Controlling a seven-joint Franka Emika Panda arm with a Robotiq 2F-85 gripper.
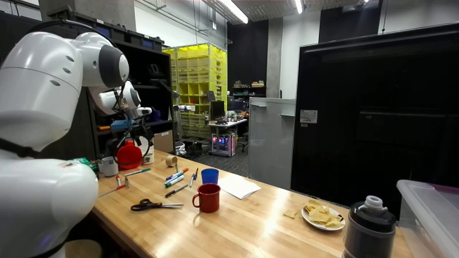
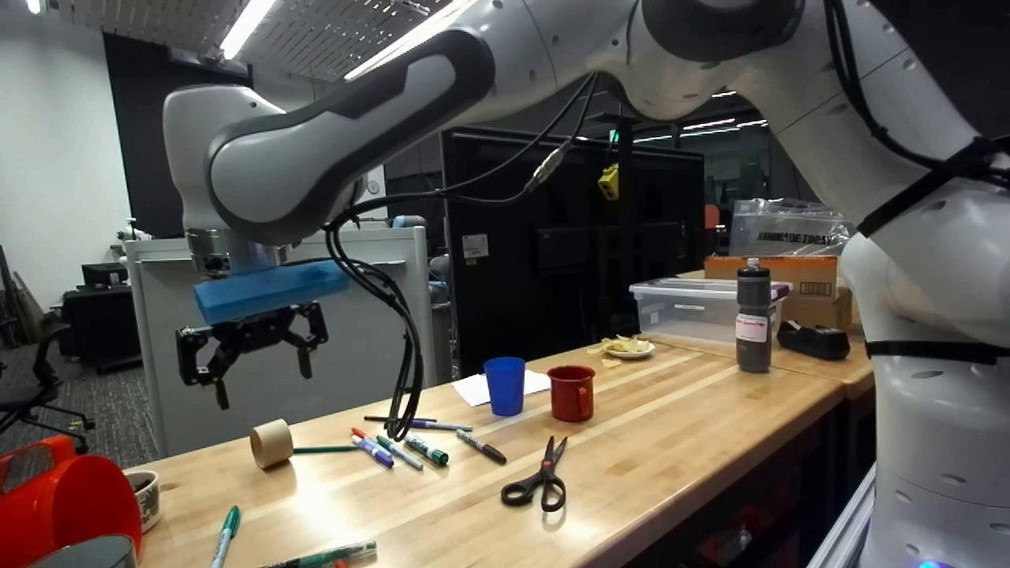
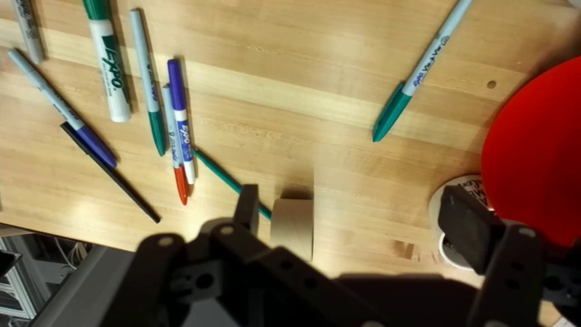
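My gripper hangs above the far end of the table, its fingers wide apart with nothing between them. In the wrist view, a tan roll of tape lies on the table below, beside the left finger. A thin green pen runs up to that roll. The right finger overlaps the view of a patterned cup and a red pitcher. Farther along the table stand a blue cup and a red mug.
Several markers lie mid-table, with black scissors nearer the front edge. White paper, a plate of chips and a dark bottle are farther right. The table's front middle is clear.
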